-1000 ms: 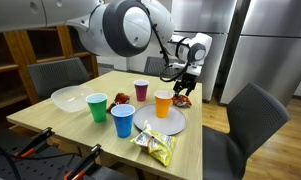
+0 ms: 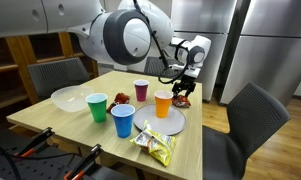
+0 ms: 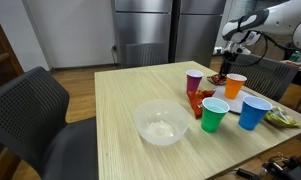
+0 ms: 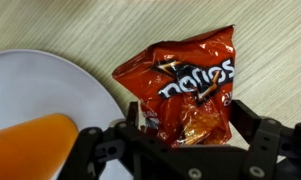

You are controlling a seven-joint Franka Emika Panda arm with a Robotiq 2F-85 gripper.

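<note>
A red Doritos bag (image 4: 195,88) lies on the table in the wrist view, its printed side up. My gripper is open above the bag's near part, with one dark finger to either side and nothing held. The near end of the bag is partly hidden by the gripper. In the first exterior view, the gripper (image 2: 176,77) hangs at the far right part of the table, just over the red bag (image 2: 183,101). Whether the fingers touch the bag cannot be told.
Left of the bag, a white plate (image 2: 147,122) carries an orange cup (image 2: 163,103). Purple (image 2: 141,91), green (image 2: 97,106) and blue (image 2: 123,120) cups, a clear bowl (image 2: 72,99), a dark red item (image 2: 120,101) and a yellow bag (image 2: 154,144) share the table. A black chair (image 2: 252,125) stands at the right.
The arm has come down slightly toward the red bag over the last second. The table objects look unmoved.
</note>
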